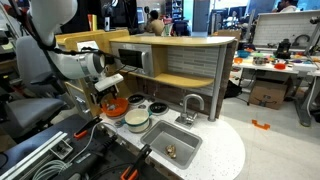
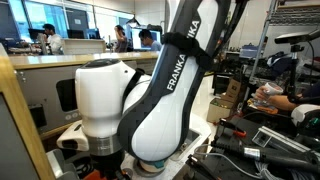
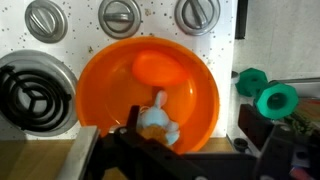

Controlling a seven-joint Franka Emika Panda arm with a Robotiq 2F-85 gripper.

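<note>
In the wrist view an orange bowl [image 3: 100, 85] lies below my gripper, which stands open with its dark fingers spread wide. Inside the bowl are a smooth orange oval piece [image 3: 160, 69] and a small pale blue, white and orange object [image 3: 158, 118]. Neither is held. Exterior view 1 has the orange bowl [image 1: 118, 107] on the counter's left end, under the white arm. Most of the bowl is hidden by the arm in exterior view 2.
A coil burner [image 3: 35, 92] and stove knobs [image 3: 120, 16] border the bowl. A green part [image 3: 277, 101] lies off the counter edge. Right of the bowl stand a pale pot [image 1: 137, 119] and a sink [image 1: 174, 143] with small items in it. Bare counter [image 1: 222, 145] lies beyond.
</note>
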